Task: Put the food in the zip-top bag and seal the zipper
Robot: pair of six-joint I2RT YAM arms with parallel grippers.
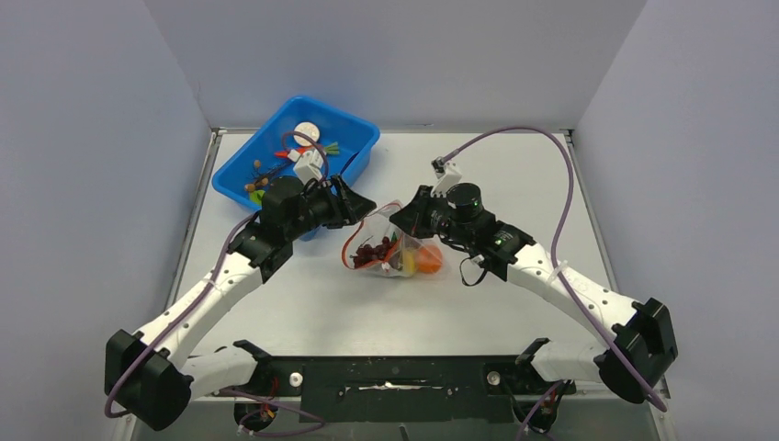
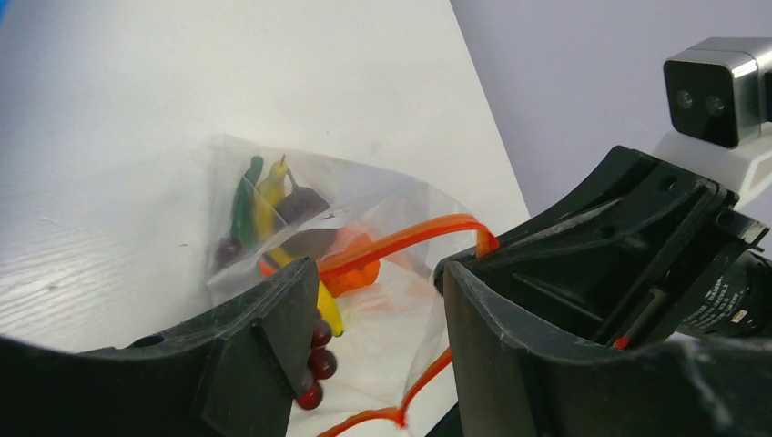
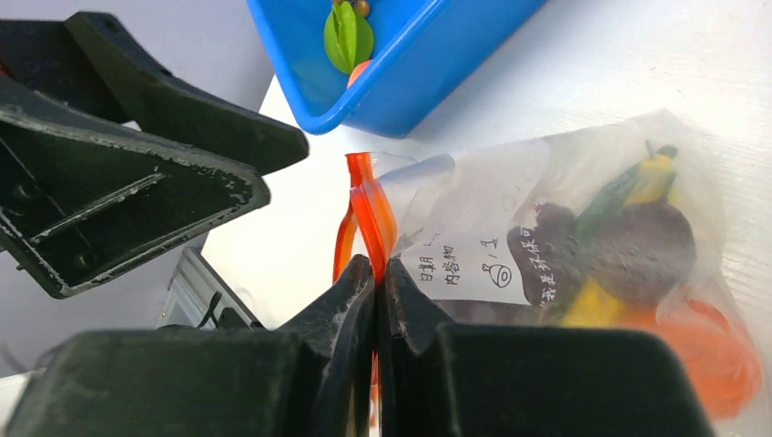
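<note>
The clear zip bag (image 1: 395,248) lies mid-table, its orange-red zipper rim open, holding grapes (image 2: 320,364), a banana, a green vegetable (image 2: 243,205), dark produce and an orange item (image 3: 705,360). My right gripper is shut on the bag's rim, the orange zipper edge rising between its fingers. My left gripper stands open above the bag's mouth, just left of the right one, holding nothing.
A blue bin (image 1: 363,147) at the back left holds a carrot, a round white item, green leafy produce and small brown items. The table (image 1: 496,175) is clear at back right and front.
</note>
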